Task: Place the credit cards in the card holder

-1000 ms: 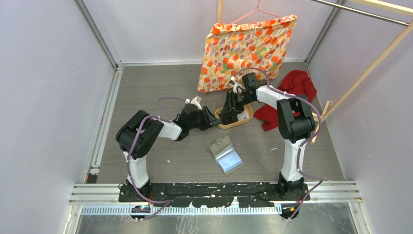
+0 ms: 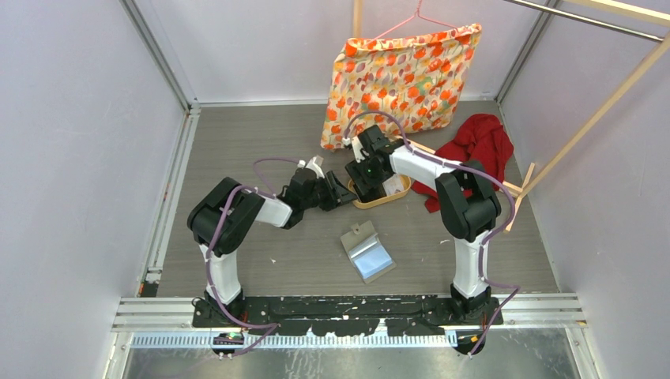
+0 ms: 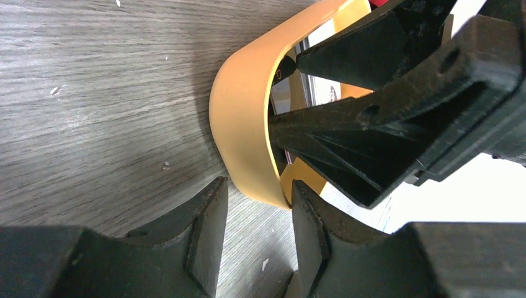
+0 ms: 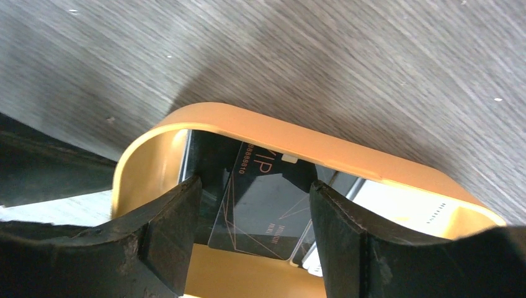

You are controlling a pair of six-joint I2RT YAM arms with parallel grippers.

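Observation:
The orange tray (image 2: 382, 203) holds the cards, and its curved end wall (image 3: 248, 118) sits between the fingers of my left gripper, which is shut on it. A black card with copper lettering (image 4: 263, 214) lies in the tray over another dark card (image 4: 214, 155). Above these cards is my right gripper, open, its fingertips apart on either side of the lettered card and nothing gripped. A white card (image 4: 403, 205) is farther along the tray. The card holder (image 2: 369, 254) lies open in front of the tray, its clear bluish pocket side toward me.
A red cloth (image 2: 478, 146) is heaped right of the tray, beside a wooden rack (image 2: 596, 118). Flowered fabric (image 2: 403, 83) hangs behind. My two grippers are close together at the tray's left end. Bare table surrounds the card holder.
The left arm, tray and card holder look nearly unmoved.

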